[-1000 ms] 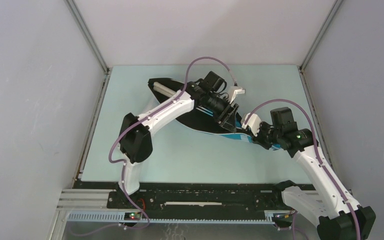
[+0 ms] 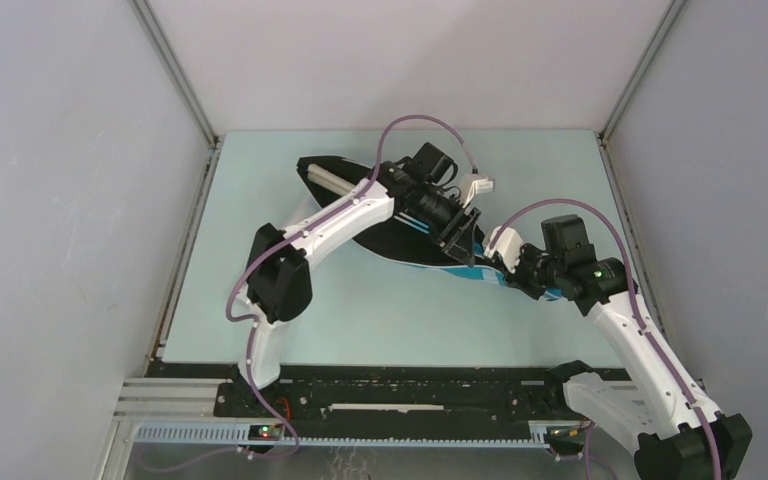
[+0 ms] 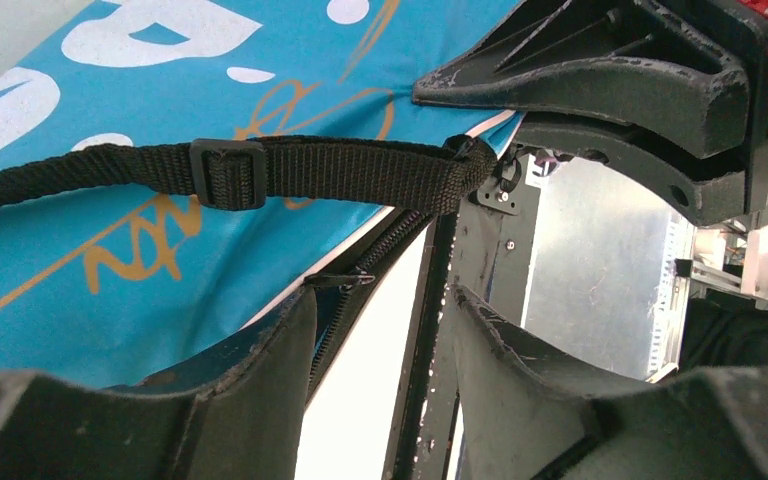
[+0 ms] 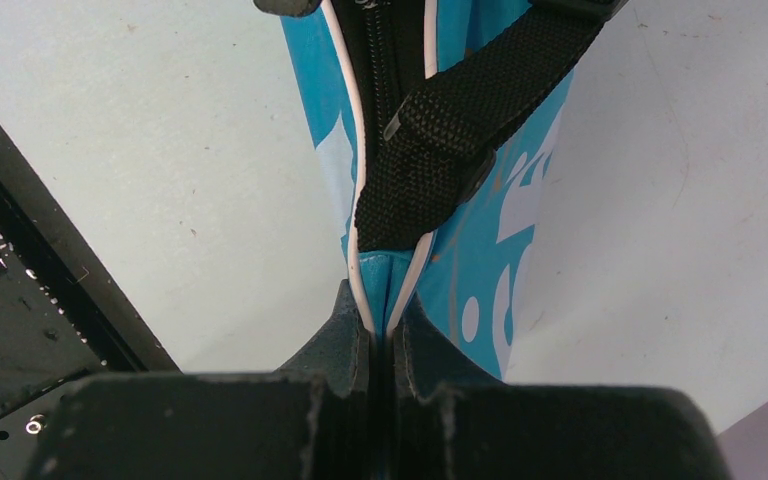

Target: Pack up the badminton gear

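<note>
The blue badminton bag (image 2: 390,240) lies diagonally on the table, its dark open interior showing a pale long item. In the left wrist view, my left gripper stands open over the zipper (image 3: 395,240), with the small zipper pull (image 3: 345,281) at its left fingertip. A black strap (image 3: 350,170) crosses above. My right gripper is shut on the bag's narrow end, pinching the blue fabric and pale piping below the strap's folded end. In the top view both grippers are close together at the bag's right end, largely hidden by the arms.
The pale tabletop (image 2: 390,320) is clear in front of the bag and at the left. Walls enclose the back and sides, and a black rail (image 2: 460,385) runs along the front edge.
My left arm has shifted very slightly to the right. The right arm and the bag look unchanged.
</note>
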